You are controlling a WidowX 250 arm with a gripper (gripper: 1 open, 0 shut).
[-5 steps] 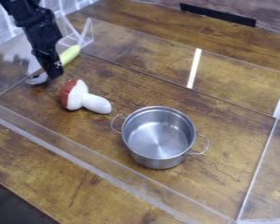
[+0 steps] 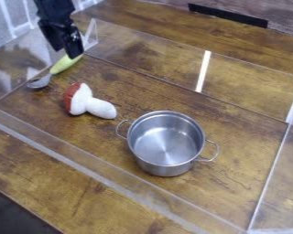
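Observation:
At the upper left my black gripper [image 2: 66,42] hangs above a yellow-green elongated object [image 2: 66,64], its fingers open. Just below that lies a silver spoon-like utensil [image 2: 40,82] near the clear left wall. A red-and-white mushroom-shaped toy [image 2: 91,104] lies on the wooden table left of centre. A steel pot [image 2: 165,144] with two side handles stands right of it.
Clear plastic walls [image 2: 278,174] border the work area on the wooden table [image 2: 222,110]. The middle and upper right of the area are bare wood, apart from a white strip [image 2: 204,71].
My gripper has risen from low beside the spoon and yellow-green object to higher above them, uncovering more of both. The toy and pot have not moved.

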